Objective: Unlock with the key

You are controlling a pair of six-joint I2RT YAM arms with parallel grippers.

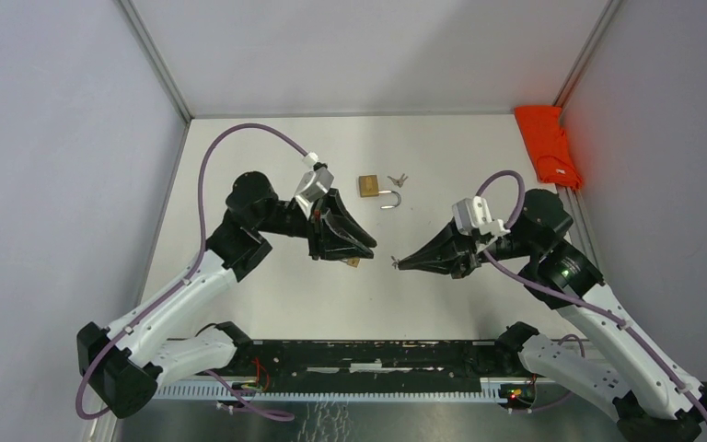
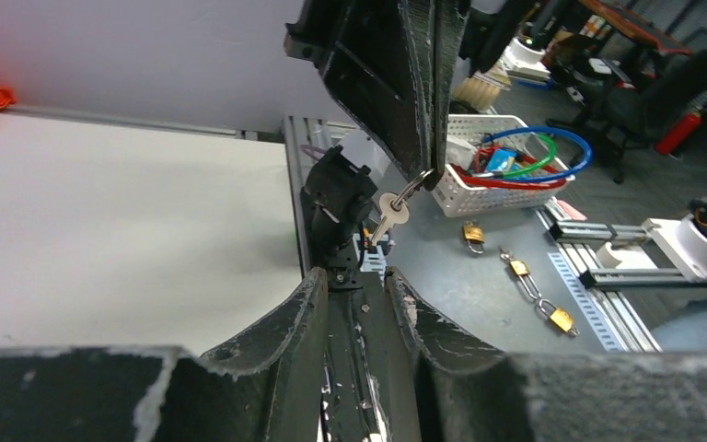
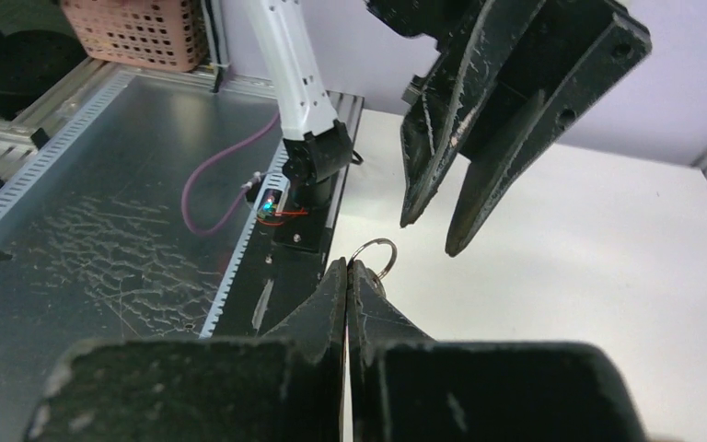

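My right gripper [image 1: 399,263] is shut on the ring of a key [image 2: 392,209], which dangles below its fingertips in the left wrist view. My left gripper [image 1: 369,250] faces it just to the left, its fingers parted [image 3: 428,189] with nothing between them, near the key but apart from it. A small padlock [image 1: 353,262] is largely hidden under the left arm. A larger brass padlock [image 1: 368,186] with its shackle out and a pair of loose keys [image 1: 398,179] lie farther back on the white table [image 1: 460,304].
An orange cloth [image 1: 543,143] lies in the back right corner, and walls bound the table. The table's front middle and left back are clear. Off the table, the left wrist view shows a basket [image 2: 479,194] and more padlocks.
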